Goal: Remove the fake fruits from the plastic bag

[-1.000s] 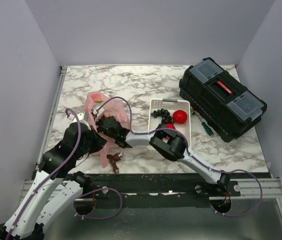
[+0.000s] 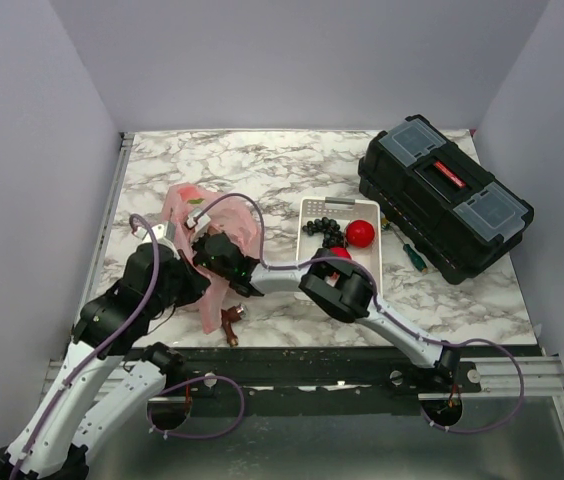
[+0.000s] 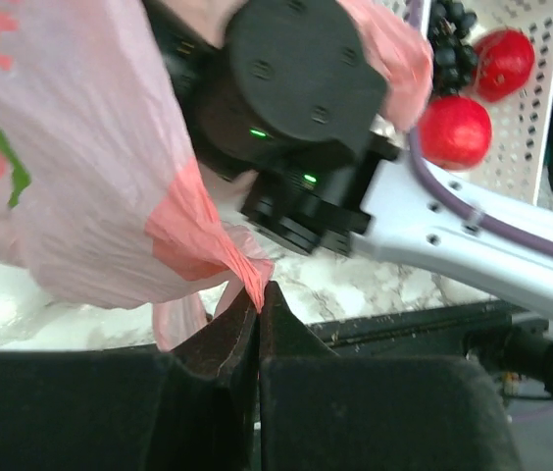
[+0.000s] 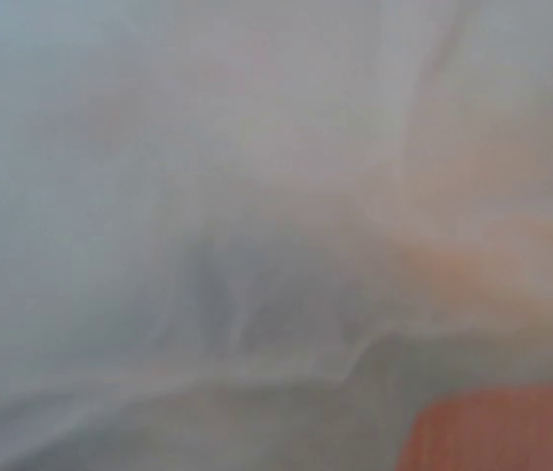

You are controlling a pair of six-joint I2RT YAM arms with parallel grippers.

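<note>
The pink plastic bag lies at the table's left, crumpled between my two arms. In the left wrist view, my left gripper is shut on a gathered edge of the bag. My right gripper reaches into the bag; its fingertips are hidden from above, and whether it holds anything does not show. Only blurred, pale plastic fills the right wrist view, with a reddish patch at its lower right corner. Black grapes, a red fruit and another red fruit lie in the white basket.
A wooden-handled hammer lies at the front edge, close by the bag. At the right stands a black toolbox with a green-handled screwdriver beside it. Behind the bag, the marble tabletop is clear.
The bag's front side has shifted a little to the right and now covers part of the hammer.
</note>
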